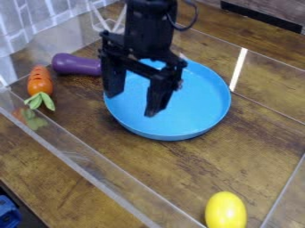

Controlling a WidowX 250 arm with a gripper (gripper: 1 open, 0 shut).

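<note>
My black gripper (pixel 135 93) hangs open over the left part of a round blue plate (pixel 197 107), its two fingers spread with nothing visible between them. Behind and left of the gripper lies a purple eggplant (pixel 78 64). An orange carrot (pixel 39 82) with green leaves lies at the left. A yellow lemon-like item (pixel 226 209) sits near the front right.
The wooden table (pixel 143 183) is clear in the front middle. Transparent walls or edges run along the left and right. Part of a blue object (pixel 6 212) shows at the bottom left corner.
</note>
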